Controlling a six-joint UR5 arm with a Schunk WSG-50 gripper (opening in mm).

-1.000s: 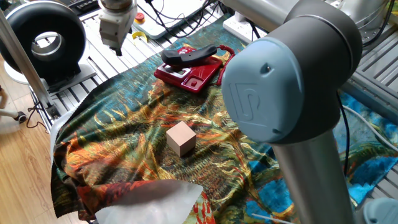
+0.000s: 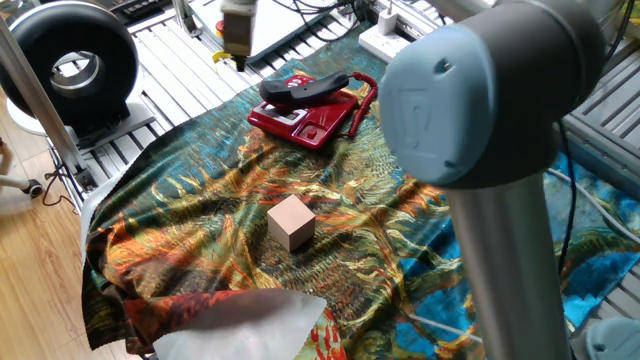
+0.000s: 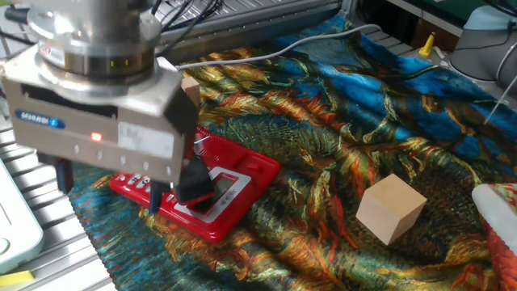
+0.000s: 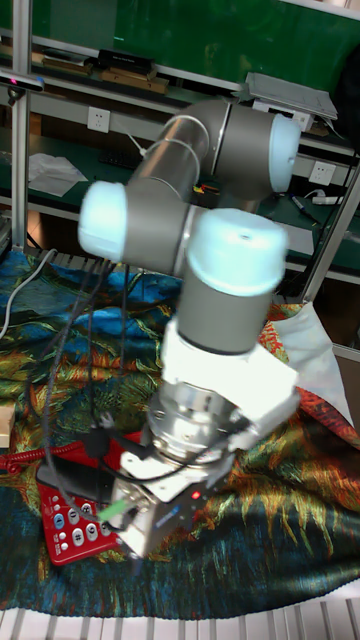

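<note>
A red telephone (image 2: 303,118) rests on the patterned cloth, its black handset (image 2: 303,90) lying across the top. In exterior view 2, my gripper (image 3: 111,187) hangs in front of the phone and partly covers it. Its two dark fingers (image 3: 156,199) are well apart, and nothing shows between them. Exterior view 1 has the gripper (image 2: 237,58) above the slatted table, up and left of the phone. A wooden cube (image 3: 391,208) sits on the cloth, clear of the gripper.
Another wooden block (image 3: 191,90) is partly hidden behind the gripper. The rumpled cloth (image 2: 180,215) covers much of the table. A black ring-shaped device (image 2: 70,65) stands at the left edge. Open cloth lies around the cube.
The gripper has shifted right in exterior view 1, toward the phone's side, and the arm's blue-capped joint has moved right and up. Phone, handset and cube have stayed put.
</note>
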